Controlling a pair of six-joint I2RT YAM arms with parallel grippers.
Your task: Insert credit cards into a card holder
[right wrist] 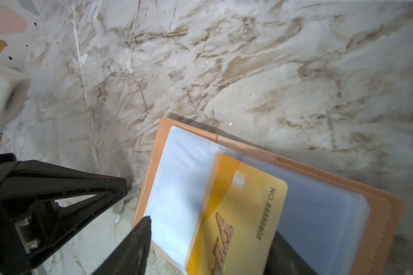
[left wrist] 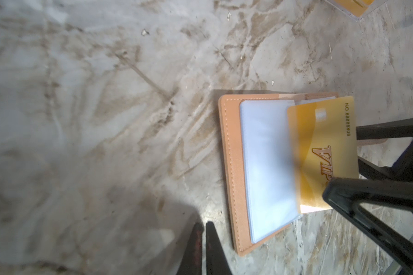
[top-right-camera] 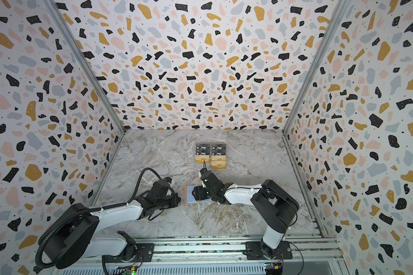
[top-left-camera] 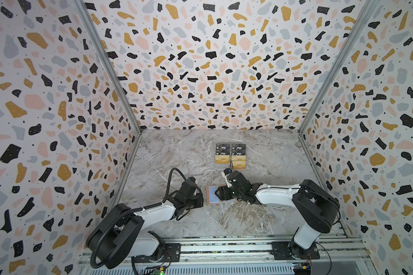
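Note:
A tan card holder [left wrist: 234,174] with clear white sleeves lies open on the marble table, a gold VIP card [left wrist: 319,137] resting on it, as the left wrist view shows. My right gripper [top-left-camera: 224,194] stands open over the holder, its fingers around the card's ends in the left wrist view. My left gripper [top-left-camera: 198,201] is low at the holder's left side, its fingertips close together at the bottom of its wrist view; nothing shows between them.
Stacks of black and gold cards [top-left-camera: 222,153] sit in clear trays behind the holder. The table's left and right are clear. Patterned walls border three sides.

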